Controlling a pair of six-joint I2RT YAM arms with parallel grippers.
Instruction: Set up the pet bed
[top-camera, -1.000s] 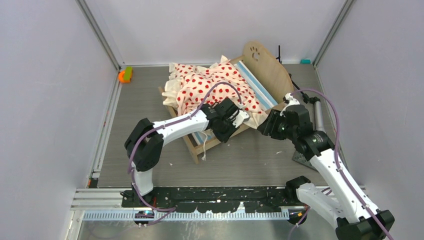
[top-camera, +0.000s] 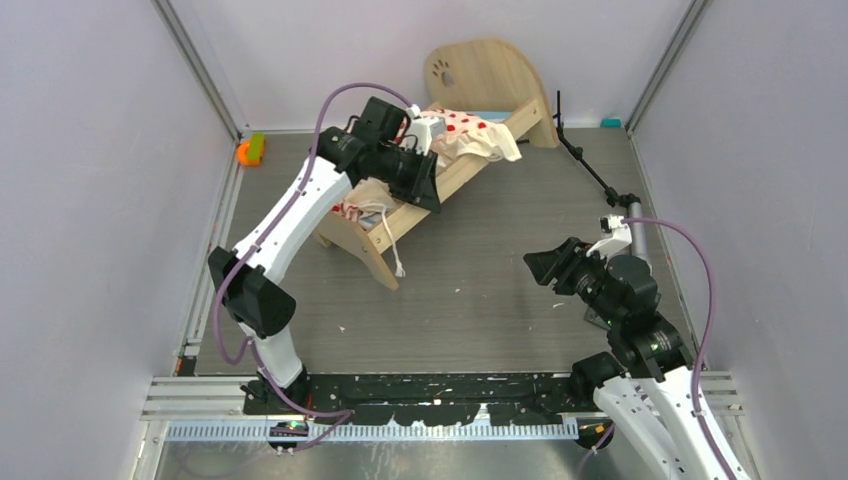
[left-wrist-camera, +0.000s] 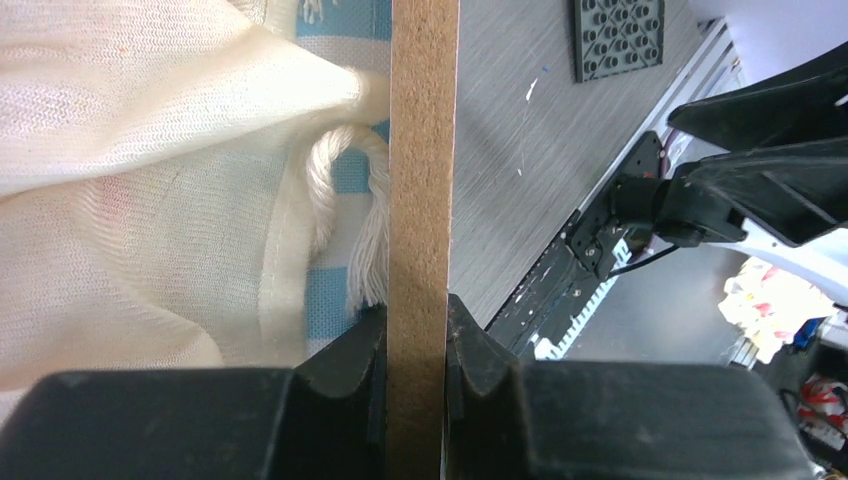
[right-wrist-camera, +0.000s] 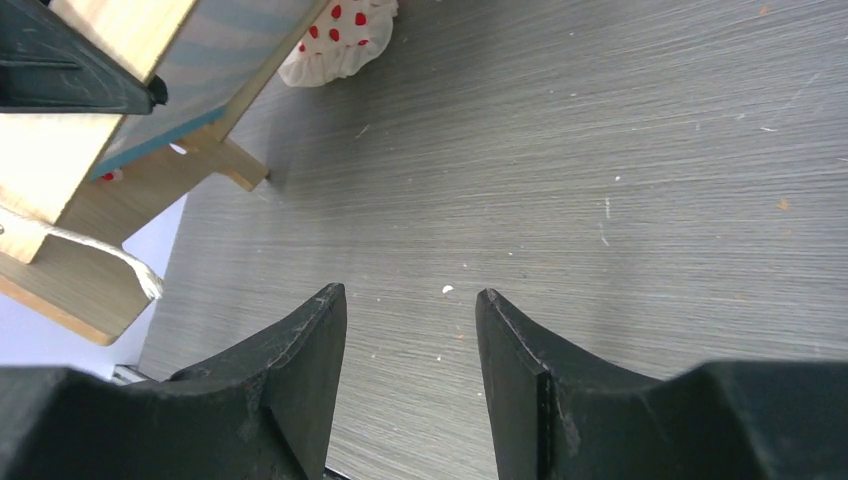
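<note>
A wooden pet bed tilts away from me, its near side rail (top-camera: 458, 178) raised and its paw-print headboard (top-camera: 478, 75) at the back. My left gripper is shut on that rail, seen edge-on between its fingers. Inside lie a blue-striped mattress (left-wrist-camera: 335, 300) and a cream blanket with red dots (top-camera: 455, 137), which slumps toward the far side. A white cord with a tassel (top-camera: 398, 262) dangles over the near rail. To the right, apart from the bed, my right gripper stands open above bare floor.
A grey studded plate (left-wrist-camera: 618, 38) lies near the right arm. A black and grey stand (top-camera: 600, 185) is at the right edge. An orange and green object (top-camera: 250, 150) sits at the far left. The front middle floor (top-camera: 470, 310) is clear.
My left gripper has moved up and left with the rail, and the bed has gone from level to tilted. The blanket slid down its far side. My right gripper backed away from the bed.
</note>
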